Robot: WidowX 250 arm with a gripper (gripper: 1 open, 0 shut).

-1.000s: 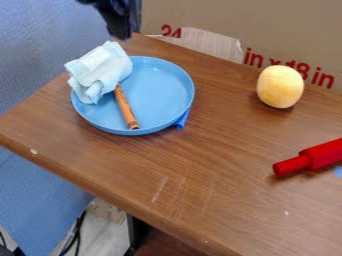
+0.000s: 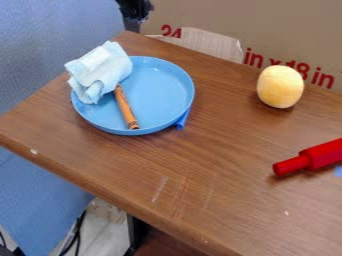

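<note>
A blue plate [image 2: 162,91] sits on the wooden table. On its left part lies a crumpled white cloth [image 2: 95,68], and beside that an orange-brown stick [image 2: 126,108]. The black gripper [image 2: 134,10] shows only in part at the top edge, above and behind the plate, apart from everything on it; its fingers are too cut off and dark to tell their state.
A pale yellow round object [image 2: 279,87] stands at the back right, and a red rolling pin [image 2: 311,158] lies at the right edge. A small blue item shows under the plate's right side. The table [image 2: 187,190] is clear in front, with its edge at lower left.
The gripper has moved up, mostly out of the frame, away from the cloth. The things on the table look the same.
</note>
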